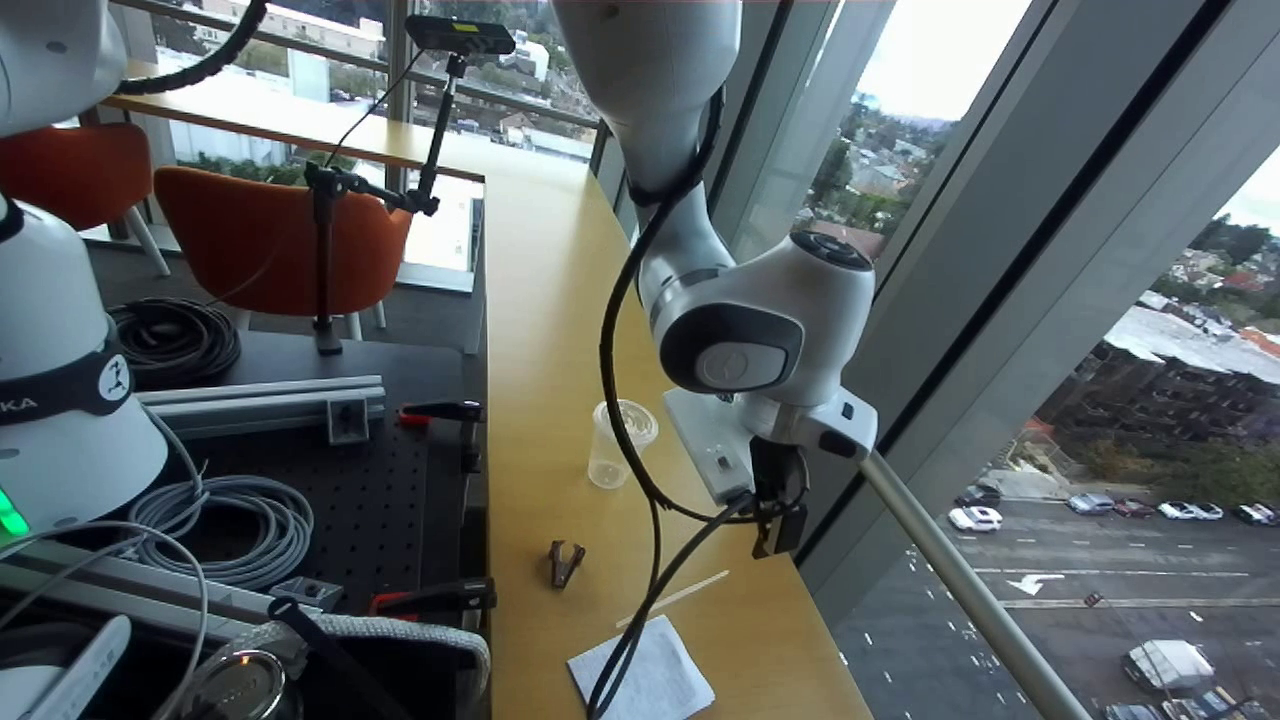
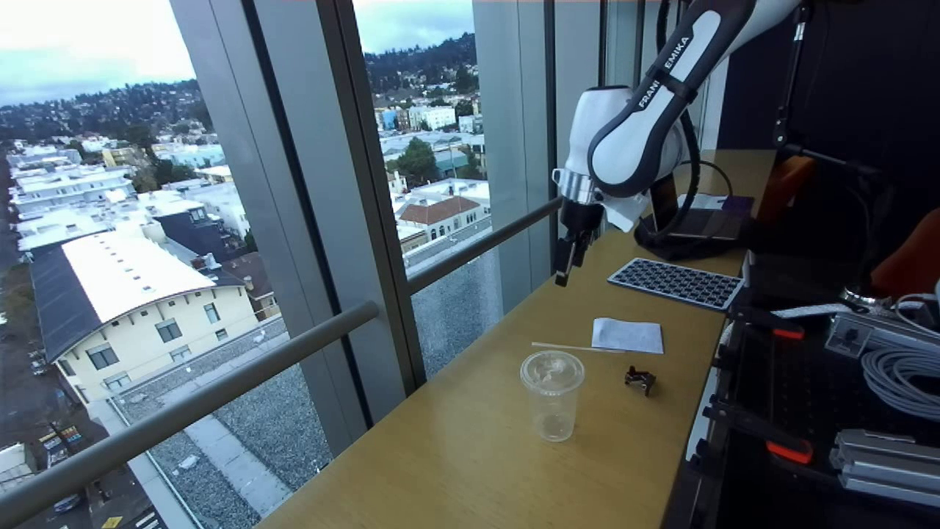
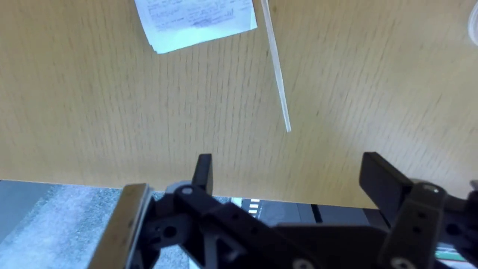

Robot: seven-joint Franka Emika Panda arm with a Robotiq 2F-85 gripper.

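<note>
My gripper stands open above the window-side edge of the wooden table, its two black fingers wide apart with nothing between them. A thin pale straw (image 3: 278, 74) lies flat on the table, its near end just beyond the gap between the fingers in the wrist view. Beside it lies a folded sheet of paper (image 2: 627, 335) with writing on it. Upright on the table is a clear plastic cup (image 2: 554, 401) with a lid, and only its rim edge enters the wrist view. A small brown clip-like object (image 1: 565, 563) rests near the table's inner edge.
A window railing (image 2: 291, 353) runs along the table's outer side, close to the arm. A keyboard (image 2: 678, 283) and a laptop lie farther along the table. Clamps and cable coils (image 1: 240, 528) fill the black bench opposite. Bare wood surrounds the cup.
</note>
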